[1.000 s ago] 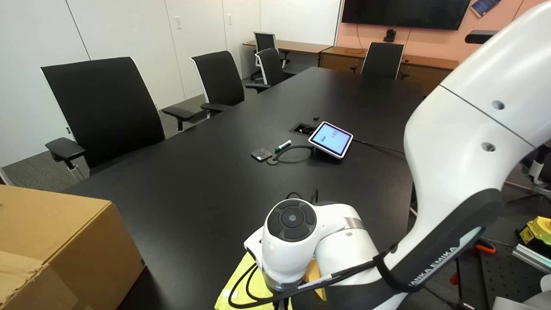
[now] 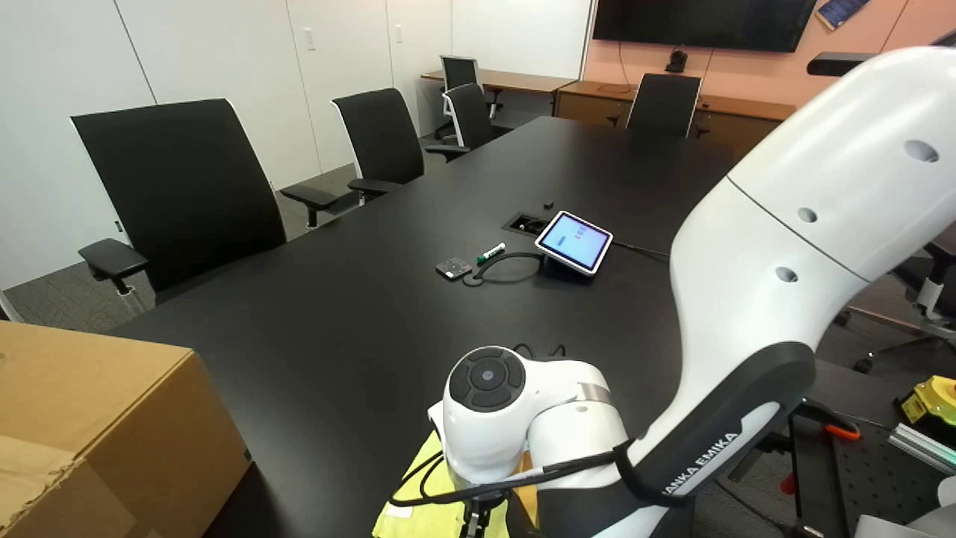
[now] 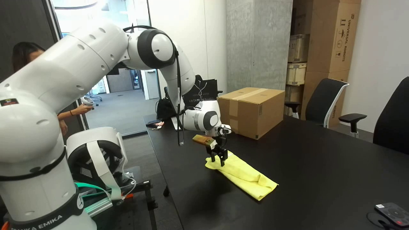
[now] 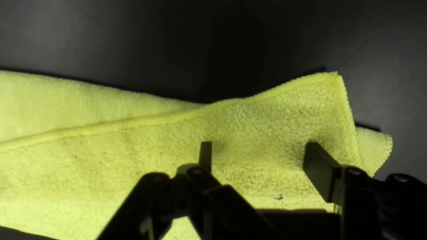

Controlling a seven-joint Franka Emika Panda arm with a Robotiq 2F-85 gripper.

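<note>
A folded yellow cloth (image 3: 245, 177) lies on the black table, its layers slightly offset along one long edge in the wrist view. Over one end of it my gripper points down, part open, its two dark fingers well apart. Between them only the cloth's flat surface (image 4: 256, 132) shows, not pinched. The fingertips (image 3: 222, 162) are right at the cloth in exterior view 2; whether they press on it I cannot tell. In exterior view 1 the arm's wrist hides much of the cloth (image 2: 430, 515).
A cardboard box (image 3: 251, 111) stands on the table beyond the gripper. Farther along are a tablet (image 2: 575, 242), a green marker (image 2: 491, 252) and a small dark square item (image 2: 453, 268). A wooden, orange-brown block is fixed to the arm by my gripper, above the table. Bare table surrounds the cloth.
In exterior view 1 the arm and its wrist have moved slightly left in the picture. The box and the tabletop items stay where they were.
</note>
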